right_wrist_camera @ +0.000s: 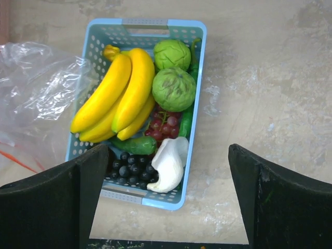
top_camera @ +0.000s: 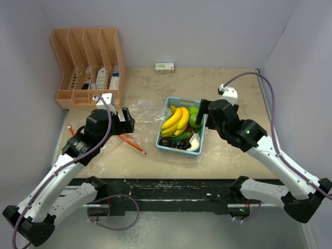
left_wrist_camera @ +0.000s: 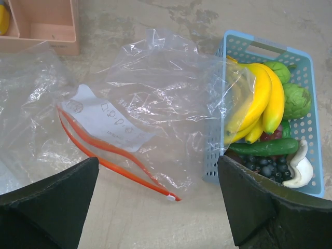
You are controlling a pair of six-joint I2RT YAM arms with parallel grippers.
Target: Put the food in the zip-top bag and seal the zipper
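A clear zip top bag (left_wrist_camera: 166,78) lies crumpled and flat on the table, its right edge draped over the side of a blue basket (left_wrist_camera: 319,171). Its orange zipper (left_wrist_camera: 124,177) runs slantwise and looks parted into two strips at the middle. Inside the basket are yellow bananas (right_wrist_camera: 137,85), green round vegetables (right_wrist_camera: 174,89), red grapes (right_wrist_camera: 165,124), dark grapes (right_wrist_camera: 132,168), a green cucumber (right_wrist_camera: 137,145) and a white curved item (right_wrist_camera: 168,171). My left gripper is open above the bag. Over the basket, my right gripper also stands open, holding nothing.
A pinkish divided organizer (top_camera: 88,96) with several items stands at the back left. A small box (top_camera: 164,68) rests against the back wall. Another orange strip (top_camera: 71,129) shows at the far left. Table right of the basket is clear.
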